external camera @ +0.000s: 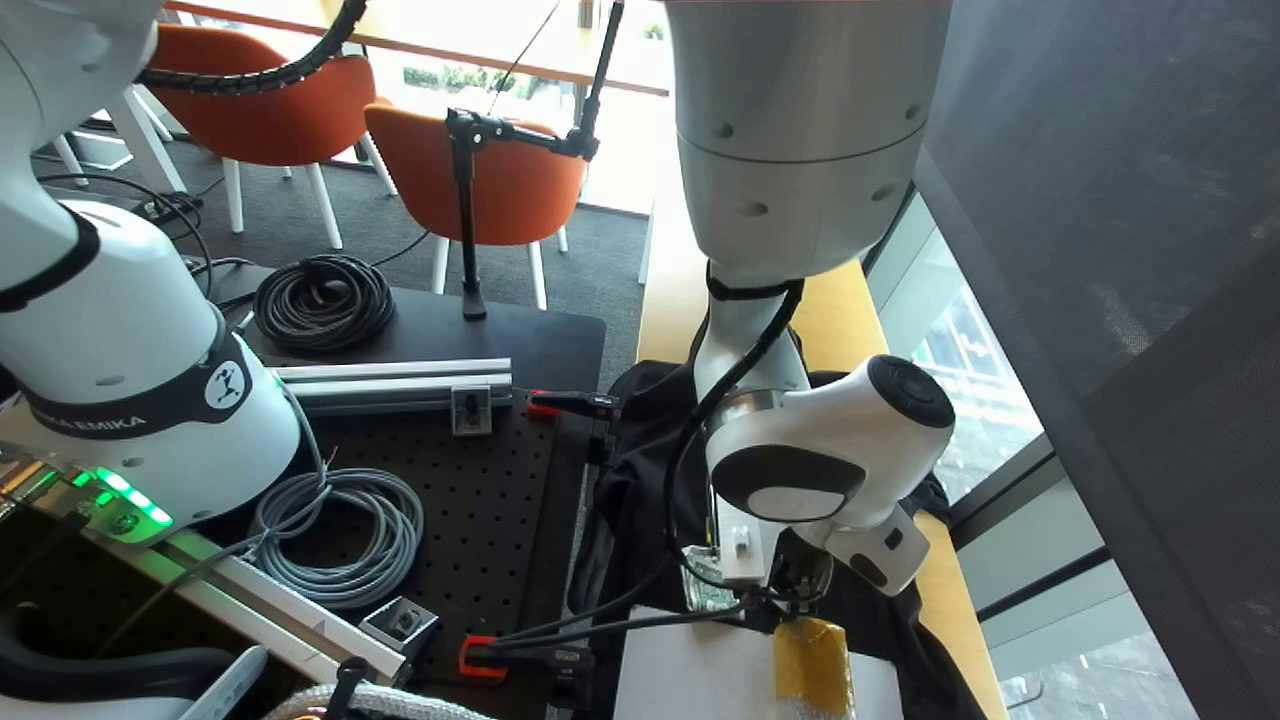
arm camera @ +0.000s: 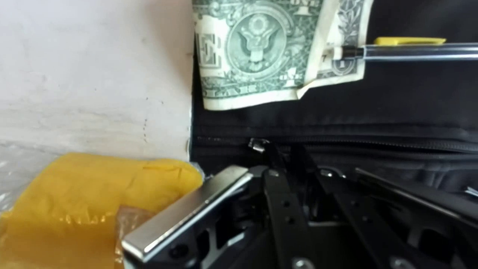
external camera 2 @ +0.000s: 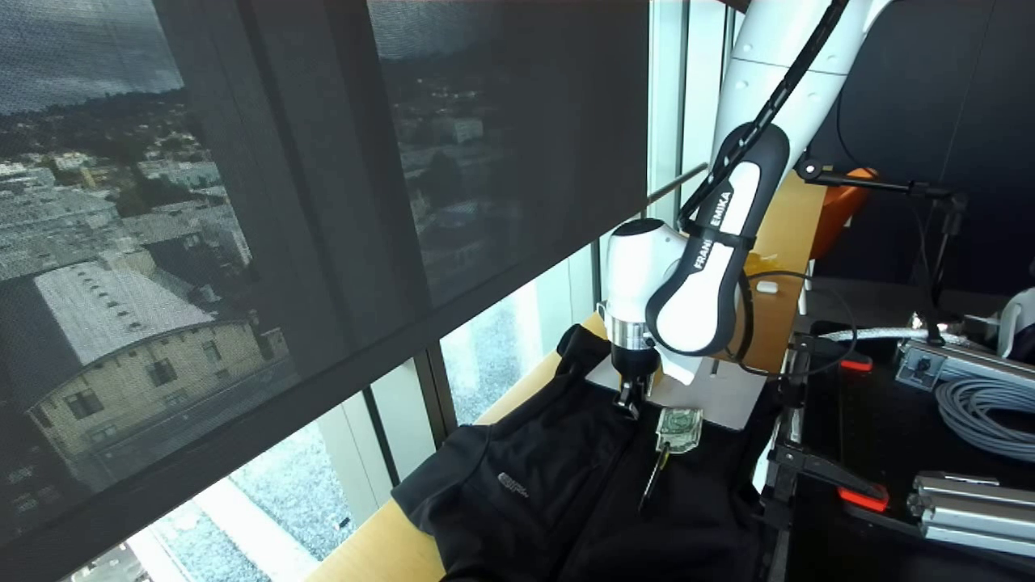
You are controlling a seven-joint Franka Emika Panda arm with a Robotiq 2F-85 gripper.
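Note:
A black jacket (external camera 2: pixel 553 461) lies spread on the wooden surface. In the wrist view its zipper (arm camera: pixel 381 142) runs sideways, with a small silver zipper pull (arm camera: pixel 258 144) at the left end. My gripper is low over the jacket, its fingertips close by the pull. A narrow gap shows between the two dark fingers, and I see nothing held there. Whether the left fingertip touches the pull is unclear. In the second exterior view the gripper (external camera 2: pixel 631 399) points down at the jacket beside the white board's edge.
A folded dollar bill (arm camera: pixel 257 40) lies on the jacket, a clear pen (arm camera: pixel 416 51) with a yellow clip overlapping its edge. Left of the zipper is a white board (arm camera: pixel 89 67) bearing a yellow wrapped piece (arm camera: pixel 103 188). The window blind (external camera: pixel 1116 240) stands close beside the arm.

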